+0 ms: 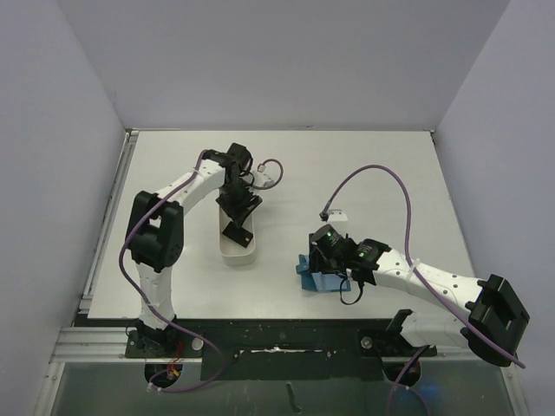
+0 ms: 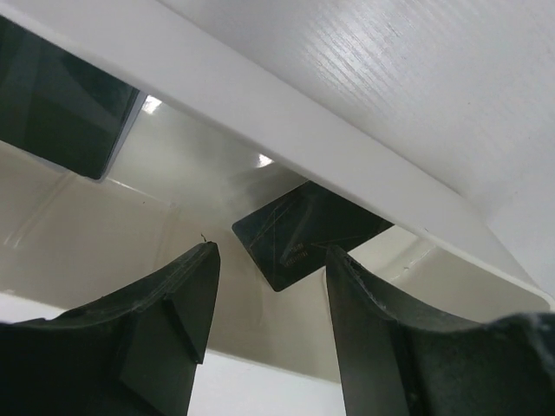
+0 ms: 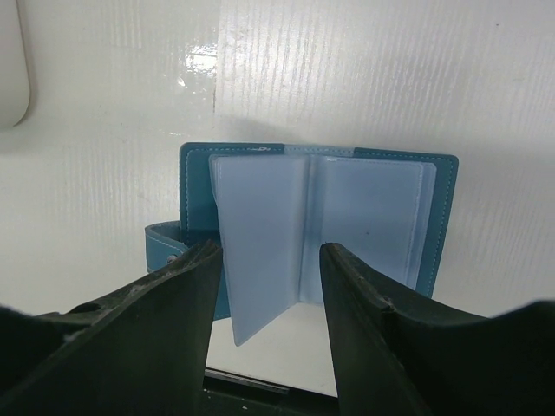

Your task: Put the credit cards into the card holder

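In the left wrist view a black card [image 2: 299, 230] lies on the floor of a white bin, and part of another dark card [image 2: 61, 104] shows at the upper left. My left gripper is partly open over the bin; the nearer card shows beyond its fingertips, and nothing is gripped. From the top, one black card [image 1: 238, 233] is visible at the bin's near end. The blue card holder [image 3: 319, 150] is spread open on the table, its clear sleeves [image 3: 260, 234] showing. Above it my right gripper stands open, a loose sleeve showing between its fingers.
The white bin [image 1: 238, 258] has raised walls around the cards and stands left of the holder. Bare white table [image 1: 347, 156] stretches behind both. The table's front edge is close to the holder.
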